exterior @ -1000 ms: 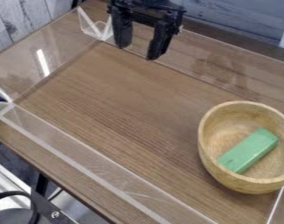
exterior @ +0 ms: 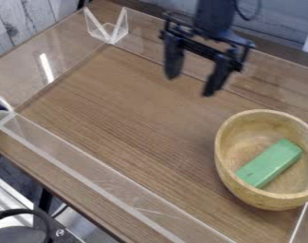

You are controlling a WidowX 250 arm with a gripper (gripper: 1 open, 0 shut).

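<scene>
My gripper (exterior: 208,68) hangs, motion-blurred, over the upper middle of the wooden table (exterior: 105,114), its dark fingers spread open, with nothing visible between them. A round beige bowl (exterior: 232,142) sits at the lower right, apart from the gripper, with a green block (exterior: 270,162) lying inside it.
A clear plastic object (exterior: 107,24) stands at the back left. The middle and left of the table are clear, with transparent strips along the left and front edges. A dark cable (exterior: 17,216) shows at the lower left corner.
My gripper has moved to the right and slightly down toward the side where the bowl is. The bowl and green block look unmoved.
</scene>
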